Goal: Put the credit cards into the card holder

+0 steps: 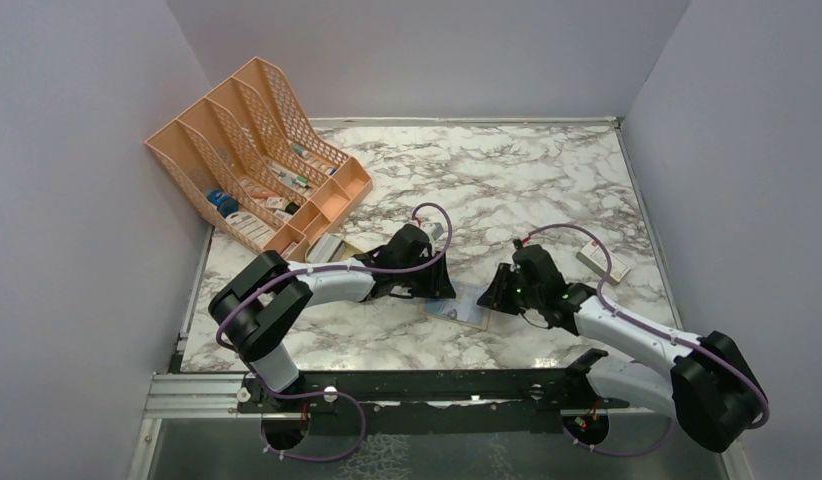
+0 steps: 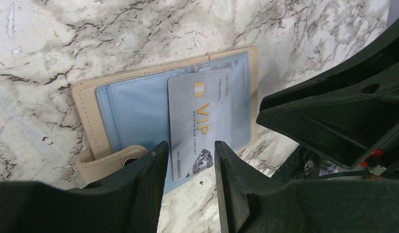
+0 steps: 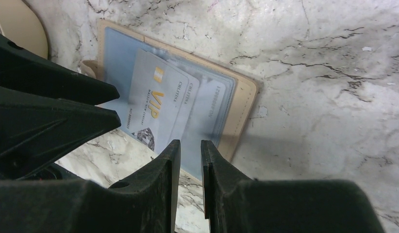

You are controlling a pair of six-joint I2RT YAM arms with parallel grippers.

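The card holder [image 2: 83, 102] lies open on the marble table, beige outside with light blue sleeves inside. A silver VIP card [image 2: 202, 99] rests at the holder's middle; a second card [image 3: 191, 97] shows partly beneath it. At the holder's right side, another pale card [image 3: 207, 112] looks covered by a translucent sleeve. My left gripper is open above the holder's lower edge, with the VIP card seen past its fingers. Over the right part of the holder is my right gripper, its fingers parted by a small gap with nothing visible between them.
An orange desk organizer [image 1: 257, 150] with bottles and tubes stands at the back left. A white box [image 1: 602, 260] lies at the right. Both grippers are close together over the holder. The back of the table is otherwise clear.
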